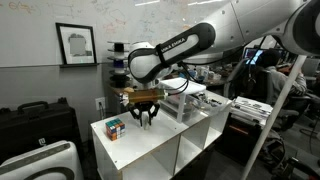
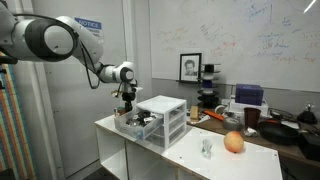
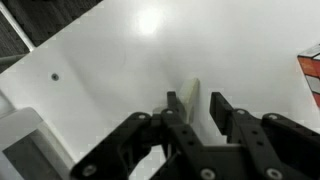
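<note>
My gripper (image 1: 143, 120) hangs low over the white top of a shelf unit (image 1: 125, 152), fingers pointing down. In the wrist view, its two dark fingertips (image 3: 217, 103) show a gap between them. A small pale, narrow object (image 3: 189, 90) appears in that gap; whether the fingers touch it is unclear. A colorful cube-like block (image 1: 115, 129) sits on the top to the left of the gripper, and part of it is at the wrist view's right edge. In exterior view 2, the gripper (image 2: 127, 105) is partly hidden behind a drawer.
A white drawer unit (image 2: 165, 108) stands beside the gripper, with its filled pulled-out drawer (image 2: 138, 123) close by. Farther along lie an orange round object (image 2: 234, 142) and a small pale item (image 2: 207, 147). The white top around the block is largely clear.
</note>
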